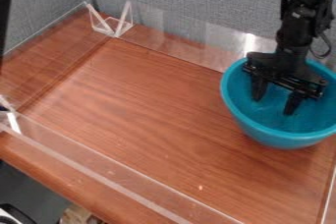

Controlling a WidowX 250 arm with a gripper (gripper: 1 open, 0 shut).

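A turquoise bowl [262, 130] stands at the right side of the wooden table. The black gripper [276, 94] reaches down from the top right into the bowl, its two fingers apart and below the rim line. I cannot make out anything between the fingertips; the bottom of the bowl behind them is partly hidden.
The wooden table [132, 110] is clear in the middle and left, edged by transparent strips. A clear plastic bracket [110, 24] sits in the far left corner. Grey padded walls [171, 2] bound the back and left.
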